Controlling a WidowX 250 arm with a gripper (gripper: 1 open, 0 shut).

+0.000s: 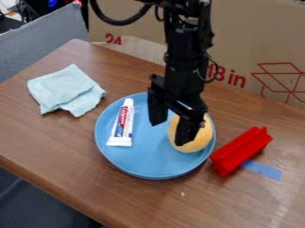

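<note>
My black gripper [169, 120] stands open over the right half of the blue plate [143, 160], its fingers in front of and left of a round yellow object [195, 140], partly hiding it. A white toothpaste tube [121, 122] lies on the plate's left side, apart from the fingers.
A folded light-blue cloth [66, 89] lies at the left. A red object [241, 150] lies right of the plate, with blue tape [262, 170] beside it. Cardboard [262, 62] stands behind. The front left of the wooden table is clear.
</note>
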